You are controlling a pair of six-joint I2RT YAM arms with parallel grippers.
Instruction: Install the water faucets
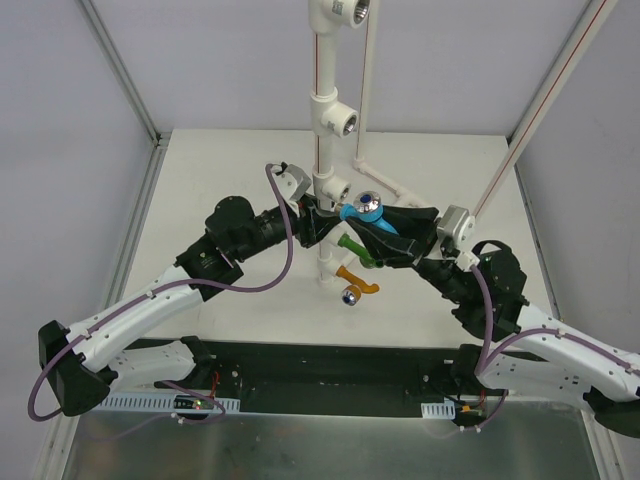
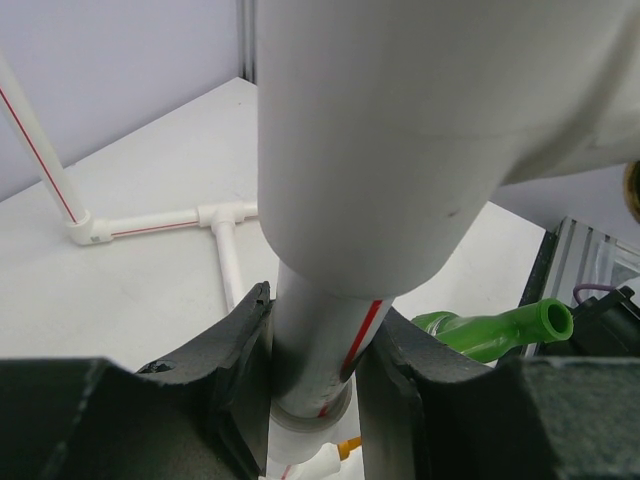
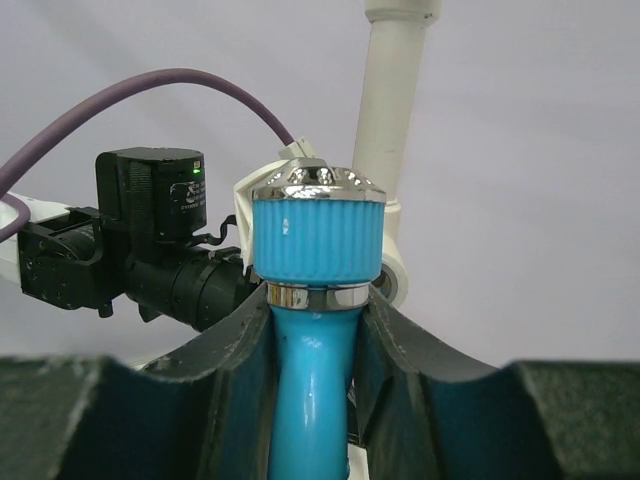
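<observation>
A white upright pipe (image 1: 325, 70) with side outlets stands in the middle of the top view. My left gripper has its fingers against both sides of a narrow stretch of this pipe. The right gripper is shut on the blue faucet (image 3: 310, 240), whose chrome-topped handle points up. In the top view, the faucet's threaded end points left at the pipe, just below the open side outlet (image 1: 341, 189); whether the two touch cannot be told. Lower down, the green faucet (image 1: 357, 249) and the orange faucet (image 1: 355, 281) stick out from the pipe.
Further outlets (image 1: 340, 119) open higher up the pipe. Thin white pipes (image 1: 395, 185) run behind it on the white board (image 1: 230, 170). The two arms are close together at the pipe; the board's left side is free.
</observation>
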